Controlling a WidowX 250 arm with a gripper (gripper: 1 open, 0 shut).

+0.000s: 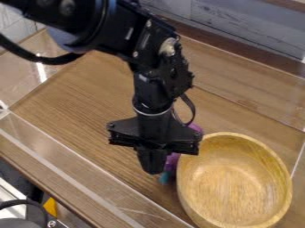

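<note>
My black gripper [152, 158] points down over the wooden surface, just left of a light wooden bowl [238, 183], with its fingers shut. Partly hidden behind it, against the bowl's left side, is a purple object [174, 165] with a bit of teal at its lower end. I cannot tell what this object is or whether the fingers touch it.
The wooden surface [71, 116] is clear on the left and at the back, bounded by walls at the rear. A cable and a yellow item [50, 205] lie beyond the edge at the lower left.
</note>
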